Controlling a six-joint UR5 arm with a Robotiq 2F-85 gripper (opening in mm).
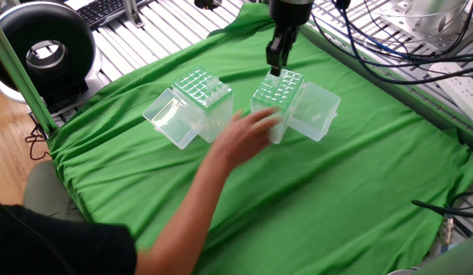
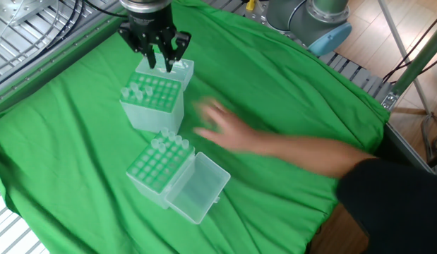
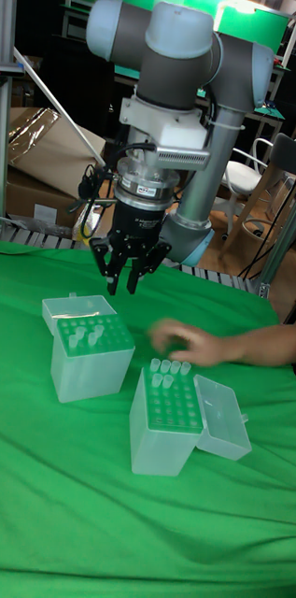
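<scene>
Two translucent boxes with green perforated tops stand upright on the green cloth. In view 2, the upper box point(image 2: 153, 116) holds a few clear tubes point(image 2: 138, 92) near one corner of its top. The other box point(image 2: 149, 189) has several clear tubes point(image 2: 170, 141) grouped at one end. Both hinged lids are folded open. My gripper point(image 2: 160, 68) points down over the lid side of the upper box; in view 3 it hangs above and behind the left box point(image 3: 89, 371). Its fingers are apart, with no object visible between them.
A person's blurred hand point(image 1: 247, 137) reaches in close beside the box under my gripper. One open lid point(image 1: 314, 113) spreads right of that box, another lid point(image 1: 173, 118) left of the other. The front cloth point(image 1: 320, 206) is bare. Cables point(image 1: 396, 69) hang at the back right.
</scene>
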